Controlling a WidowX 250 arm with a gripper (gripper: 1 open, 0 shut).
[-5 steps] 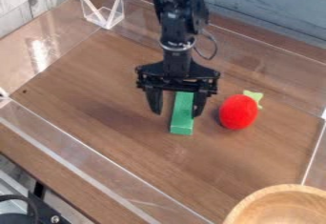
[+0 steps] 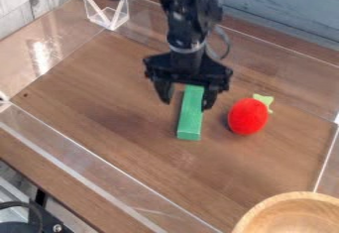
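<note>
The black arm comes down from the top centre, and its gripper (image 2: 188,86) stands open, fingers spread, over the upper end of a green rectangular block (image 2: 188,120) lying on the wooden surface. Whether the fingertips touch the block cannot be told. A red plush fruit or vegetable (image 2: 248,118) with a pale green top lies just right of the block.
A wooden bowl (image 2: 288,210) is at the bottom right. A small clear plastic stand (image 2: 109,11) sits at the back left. Clear walls edge the surface. The left and lower middle of the wood (image 2: 119,128) are free.
The gripper has risen and moved back slightly from the block over the last second. The block and red object stay put.
</note>
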